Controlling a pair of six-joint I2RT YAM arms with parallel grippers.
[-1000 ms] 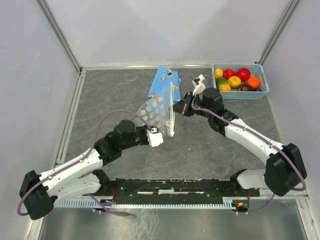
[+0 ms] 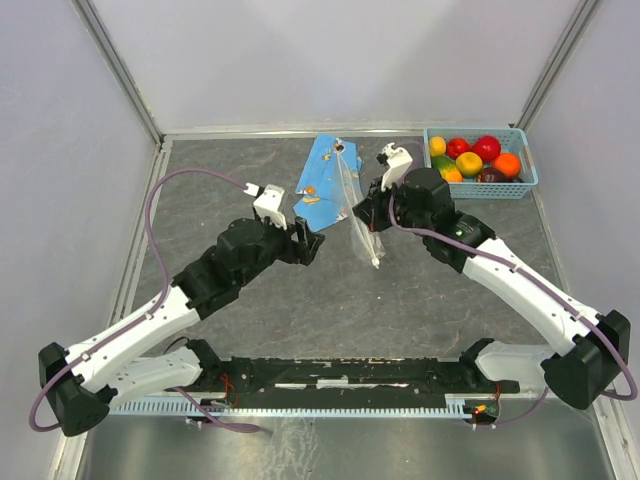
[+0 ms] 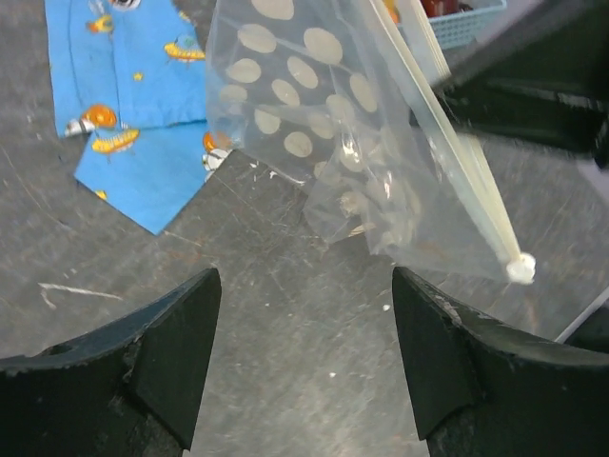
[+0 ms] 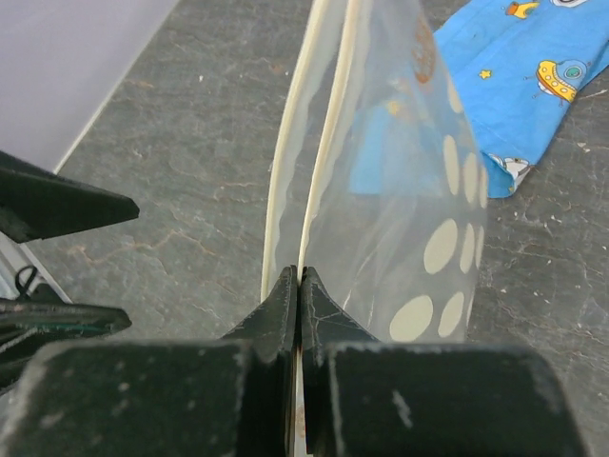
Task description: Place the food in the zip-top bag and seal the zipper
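A clear zip top bag with white dots (image 3: 304, 86) hangs in the air, its pale zipper edge (image 3: 457, 143) slanting down to a white slider (image 3: 520, 268). My right gripper is shut on one zipper strip of the bag, while a second strip stands slightly apart from it. The bag looks limp, and I see no food inside. To the left of the bag, my left gripper (image 2: 310, 241) stands open with nothing between its fingers. Food of several kinds, red, orange, yellow and dark, lies in the blue basket (image 2: 531, 165).
A blue cloth with printed spaceships (image 2: 318, 200) lies flat on the grey table behind the bag. The table (image 2: 320, 310) is clear at the front. Walls close off the back and both sides.
My left gripper has come away from the bag's lower side, turning and rising. The bag now hangs narrower from my right gripper, which has moved slightly right; its slider end has swung right.
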